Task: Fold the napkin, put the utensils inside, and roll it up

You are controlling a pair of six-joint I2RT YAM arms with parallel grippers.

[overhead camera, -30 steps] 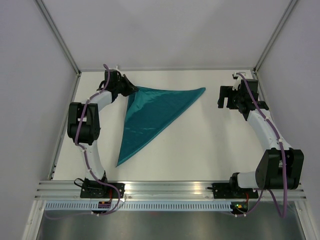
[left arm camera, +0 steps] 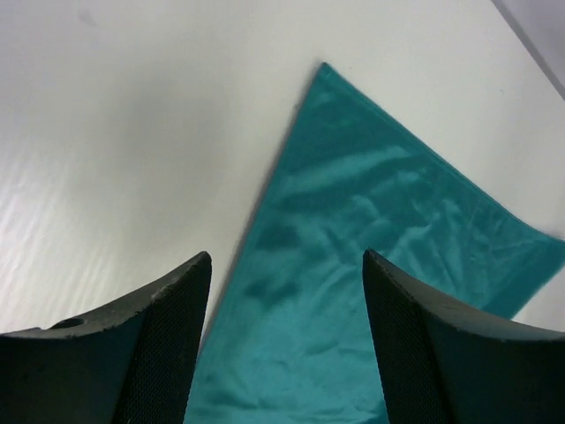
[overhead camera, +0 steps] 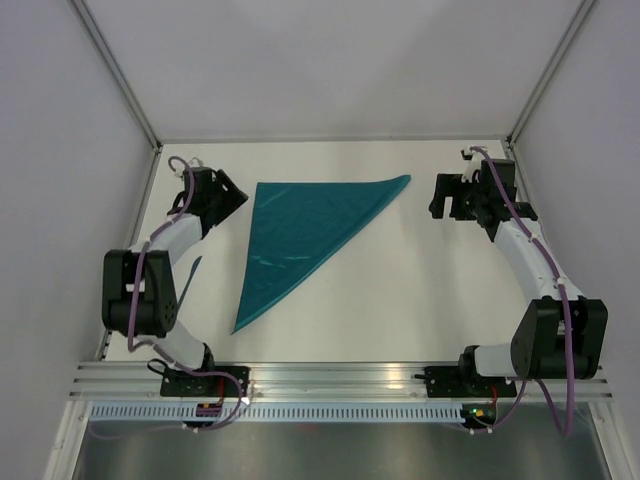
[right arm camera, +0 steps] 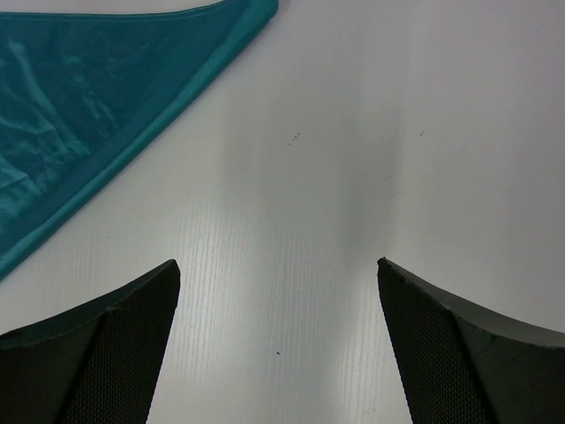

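Note:
A teal napkin (overhead camera: 300, 228) lies on the white table, folded along a diagonal into a triangle, its long edge facing the lower right. Off the napkin's upper left corner, my left gripper (overhead camera: 235, 194) stands open. The left wrist view shows the napkin (left arm camera: 327, 230) beyond its spread fingers (left arm camera: 168, 331), with nothing held. Just to the right of the cloth, my right gripper (overhead camera: 447, 212) is also open over bare table. A slim dark utensil-like thing (overhead camera: 189, 279) lies left of the napkin, partly hidden by the left arm; its kind cannot be made out.
Bare white table (overhead camera: 400, 290) stretches between the napkin's long edge and the right arm. Grey walls (overhead camera: 330, 70) close off the back and sides. A metal rail (overhead camera: 335, 372) runs along the front edge.
My left gripper has let go of the napkin's upper left corner, which now lies flat, and has drawn back to the left. The right arm has barely moved.

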